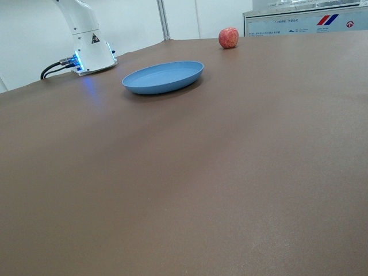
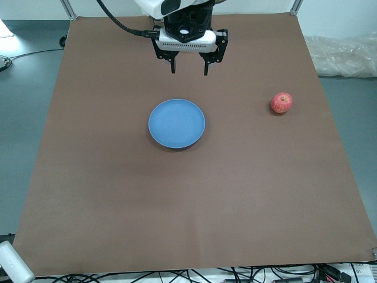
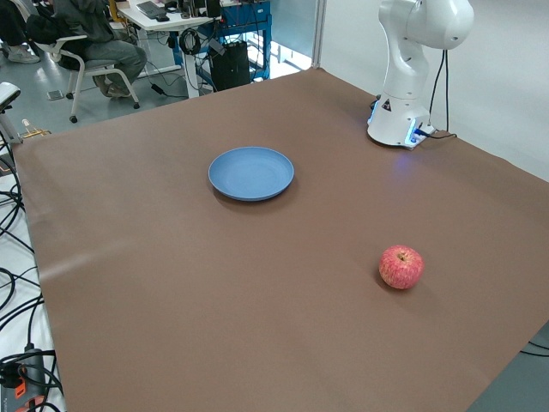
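Note:
A blue plate (image 2: 177,122) lies flat and empty near the middle of the brown table, also seen in the top view (image 1: 163,77) and right view (image 3: 250,173). A red apple (image 2: 281,102) sits apart from it, to its right in the left view; it shows in the top view (image 1: 228,37) and right view (image 3: 401,266) too. My gripper (image 2: 189,69) hangs at the far edge in the left view, beyond the plate, open with nothing between its two black fingers.
The brown table (image 2: 194,206) is otherwise clear, with wide free room around plate and apple. Cables (image 3: 17,300) run along one edge. A white wall stands behind the arm's base (image 3: 401,120), and a seated person is beyond the table in the right view.

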